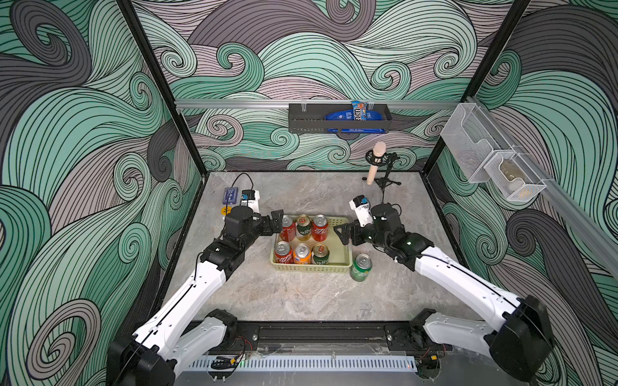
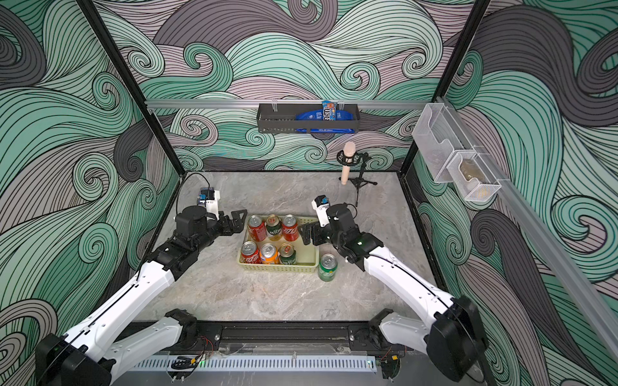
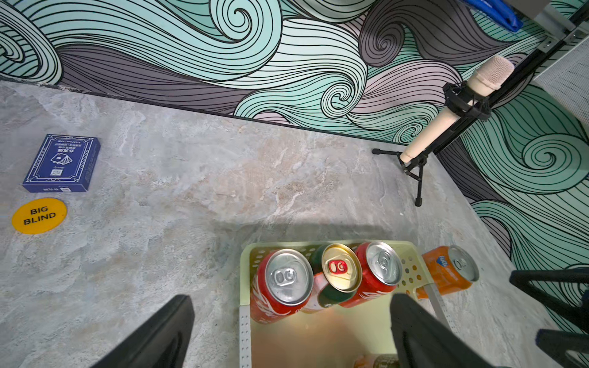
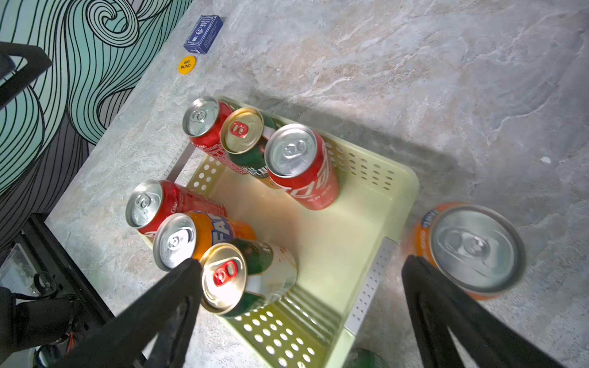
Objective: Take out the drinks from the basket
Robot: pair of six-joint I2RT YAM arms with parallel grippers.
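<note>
The light green basket (image 1: 341, 260) holds two rows of drink cans. Its back row has a red can (image 4: 323, 184), a dark green gold-topped can (image 4: 245, 132) and another red can (image 4: 205, 119). In front lie a red can (image 4: 184, 199), an orange can (image 4: 227, 227) and a green-white can (image 4: 270, 270). Outside, to the right, stand an orange can (image 4: 472, 245) and a green can (image 1: 361, 269). Above the basket's right end, my right gripper is open and empty. By the left end, my left gripper has its fingers wide apart, holding nothing.
A microphone on a stand (image 1: 374, 164) is at the table's back right. A blue card box (image 3: 61, 162) and a yellow disc (image 3: 39, 215) lie at the back left. The front of the table is bare. The basket's right half is largely empty.
</note>
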